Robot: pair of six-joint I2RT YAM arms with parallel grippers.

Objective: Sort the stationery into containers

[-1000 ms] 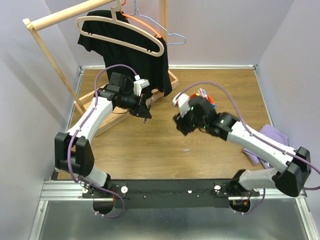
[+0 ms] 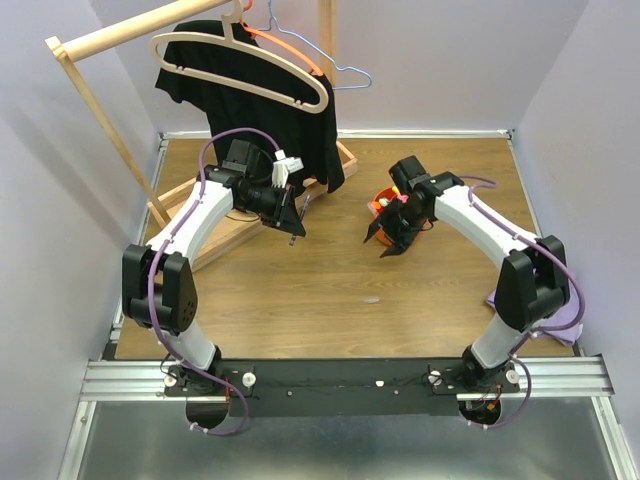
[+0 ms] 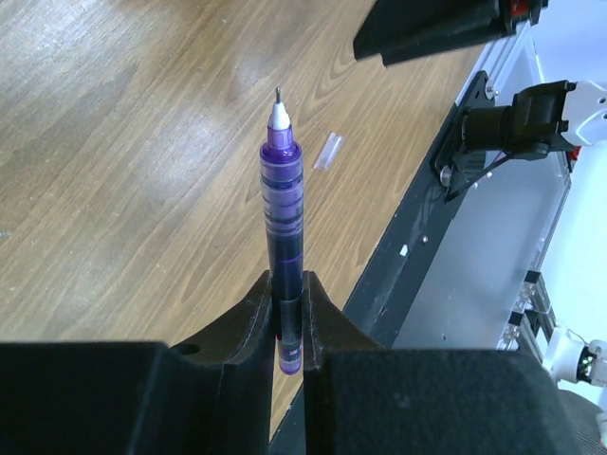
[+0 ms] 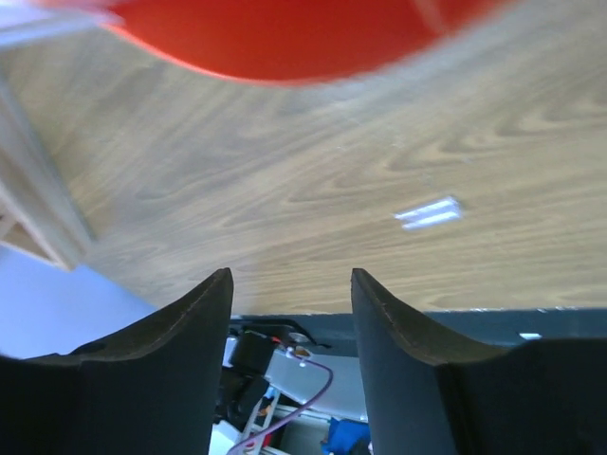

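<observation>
My left gripper (image 2: pixel 296 232) is shut on a purple pen (image 3: pixel 283 199), which stands out past the fingertips with its tip pointing away. In the top view the pen slants just in front of the wooden rack's base. My right gripper hangs open with nothing between its fingers, close to the near side of the orange-red container (image 4: pixel 285 47). From above, the right hand (image 2: pixel 402 225) covers part of this container, so only some of its colourful contents show. On the bare table lies a small clear piece (image 2: pixel 372 300), also visible in both wrist views.
A wooden rack with hangers and a black shirt (image 2: pixel 262 95) takes up the back left. At the far right lies a purple cloth (image 2: pixel 565 325). Bare tabletop (image 2: pixel 300 310) spreads between the arms and toward the front edge.
The right gripper has swung over to the container from a raised spot in front of it. The left gripper, with the pen, has barely moved.
</observation>
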